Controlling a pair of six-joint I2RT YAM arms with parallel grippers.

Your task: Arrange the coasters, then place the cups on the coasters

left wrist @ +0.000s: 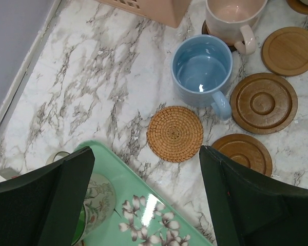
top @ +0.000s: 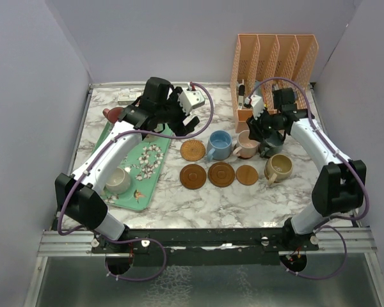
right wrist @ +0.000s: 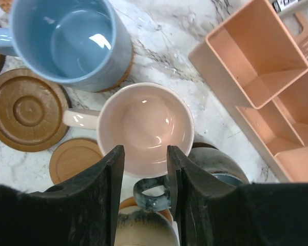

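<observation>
My right gripper hangs part open over the pink cup [right wrist: 143,125] and the grey-teal cup [right wrist: 213,164], whose handle shows behind its fingers. In the right wrist view the pink cup has its handle toward the left, beside the blue cup [right wrist: 72,38]. Round wooden coasters [top: 221,174] and a woven coaster [top: 192,150] lie near the cups; an olive cup [top: 280,165] stands at the right. My left gripper is open above the green tray, facing the woven coaster and blue cup.
A green tray [top: 141,195] with several cups fills the left side. A pink compartment holder [top: 246,57] stands at the back right. The marble table is clear in front of the coasters and behind the woven one.
</observation>
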